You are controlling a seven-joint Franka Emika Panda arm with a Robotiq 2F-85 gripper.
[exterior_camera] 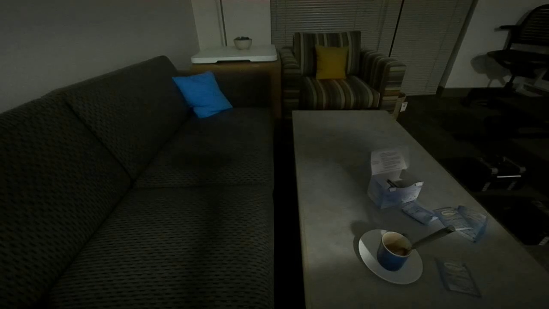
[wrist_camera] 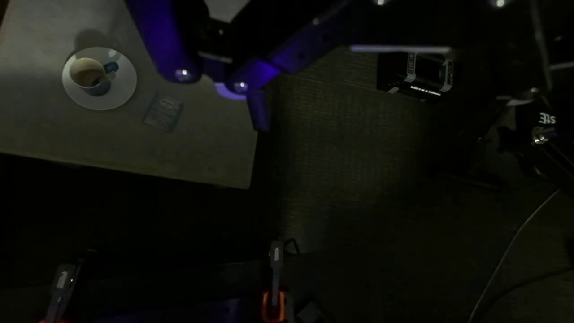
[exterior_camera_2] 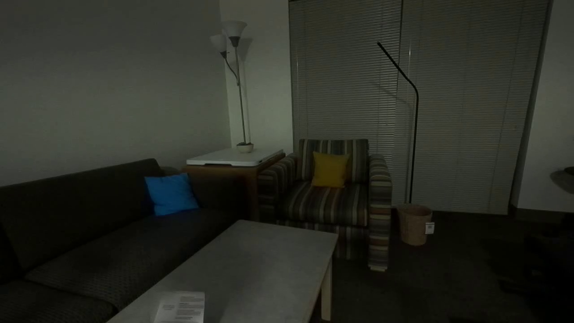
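Observation:
Part of my gripper reaches in from the top of the wrist view, dark and lit purple, with the floor beyond its tip. Only one side shows clearly, so how its fingers stand cannot be told. Neither exterior view has the gripper in it. On the table [exterior_camera: 334, 154], a blue cup [exterior_camera: 392, 257] with brown liquid stands upright on a white saucer [exterior_camera: 368, 249]. A spoon [exterior_camera: 435, 236] leans out of the cup. Behind it stands an open box [exterior_camera: 393, 193] with its lid up. Around them lie flat packets, one packet [exterior_camera: 458, 277] right of the saucer.
A dark sofa [exterior_camera: 206, 231] with a blue pillow [exterior_camera: 203, 94] runs along the table's left side. Past the far end stands a striped armchair [exterior_camera_2: 333, 210] with a yellow pillow [exterior_camera_2: 330, 169]. Black cases [wrist_camera: 422, 75] rest on the floor.

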